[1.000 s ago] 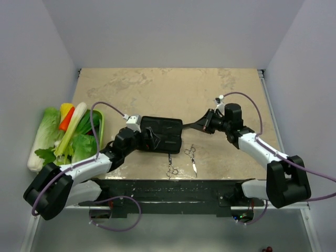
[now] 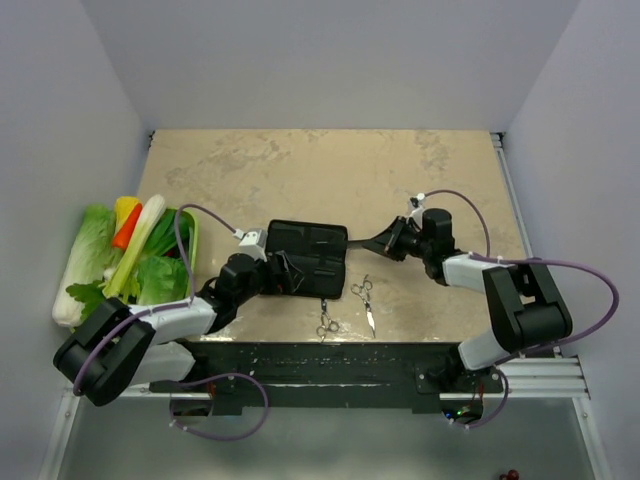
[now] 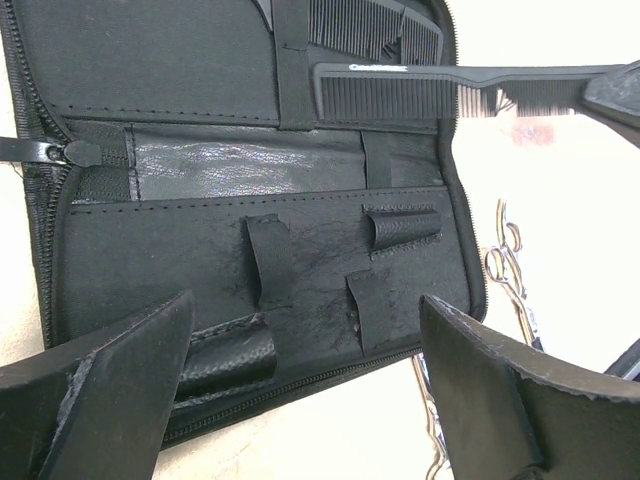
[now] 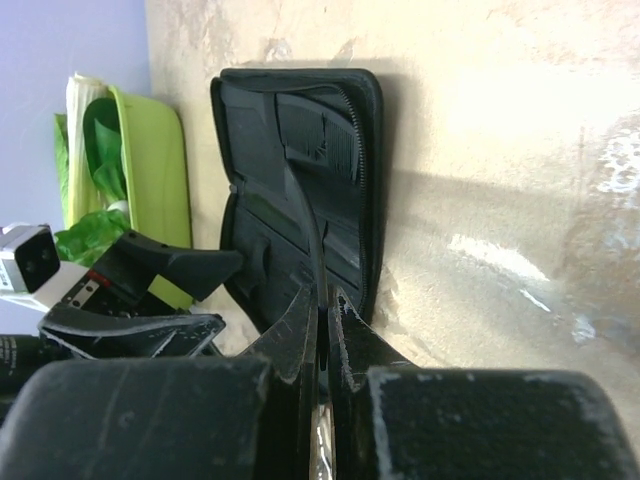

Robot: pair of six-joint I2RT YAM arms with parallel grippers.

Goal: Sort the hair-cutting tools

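Observation:
A black case lies unfolded (image 2: 310, 283), its strap loops and pockets empty on the lower panel (image 3: 330, 260). One comb (image 3: 365, 25) is tucked under a strap of the upper panel. My right gripper (image 2: 370, 243) is shut on the end of a second black comb (image 3: 400, 90), which reaches over the case's right edge with its teeth toward the lower panel. Whether that comb touches the panel, I cannot tell. Open and empty, my left gripper hovers over the lower panel. Two pairs of scissors, one (image 2: 326, 322) below the case and one (image 2: 367, 303) to its right, rest on the table.
At the far left a green basket (image 2: 193, 245) is filled with vegetables. The back of the table (image 2: 330, 175) and its right side are clear. The dark front edge of the table runs just below the scissors.
The left gripper has shifted slightly over the case, which has moved a little. The right arm's elbow has swung inward and the comb stays in its gripper, lowered by several centimetres. The scissors lie unchanged.

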